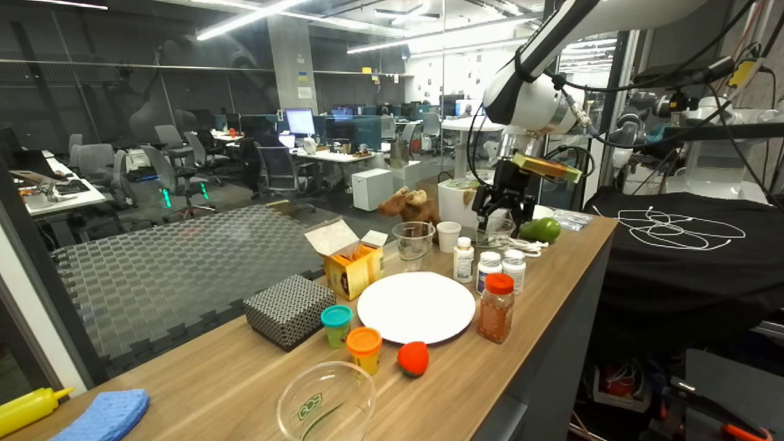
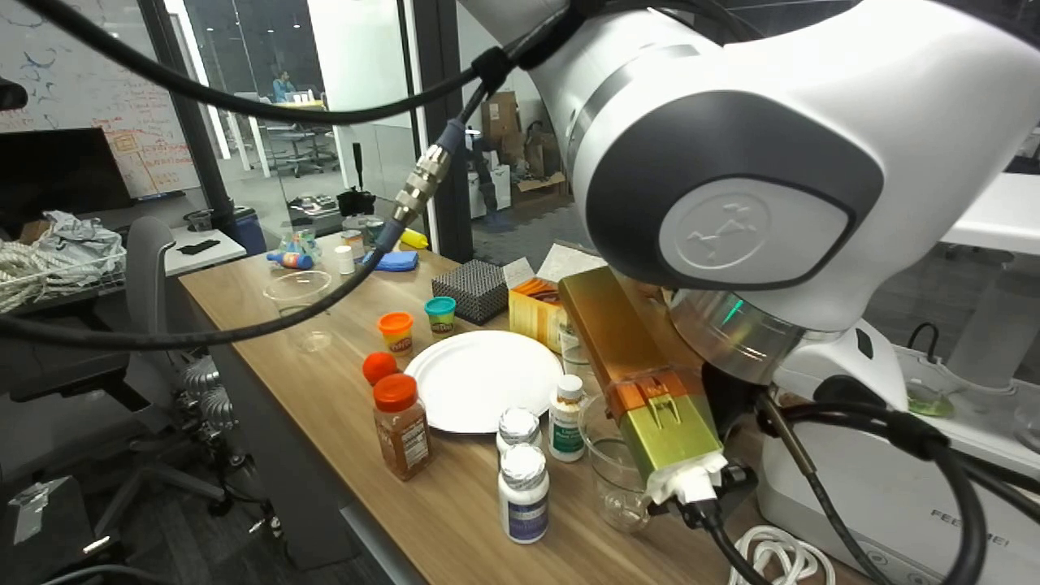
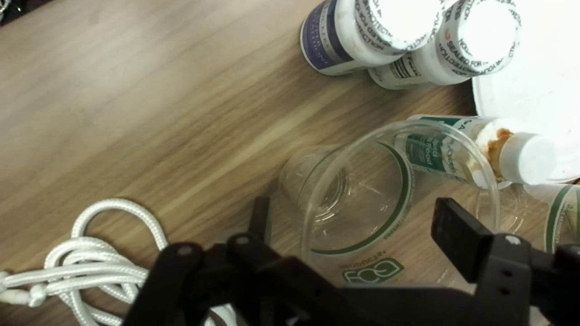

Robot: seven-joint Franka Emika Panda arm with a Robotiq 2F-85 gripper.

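In the wrist view my open gripper points down over a clear plastic cup [image 3: 405, 203] with a green band and logo. The cup's rim shows between the two spread fingers, and it stands upright on the wooden table. From exterior view 1, the gripper [image 1: 501, 220] is right at this cup [image 1: 493, 236], near the far end of the table. Whether a finger touches the cup is unclear. Exterior view 2 shows the cup [image 2: 616, 487] partly behind the camera housing, which hides the fingers.
Close by stand a green-labelled bottle [image 3: 435, 149], two white pill bottles [image 3: 348, 40] and a coiled white cord [image 3: 103, 261]. A white plate [image 1: 416, 307], a spice jar [image 1: 497, 312], a second clear cup [image 1: 413, 246] and a paper cup [image 1: 448, 237] are further along. Bare table [image 3: 125, 108] lies beside the cup.
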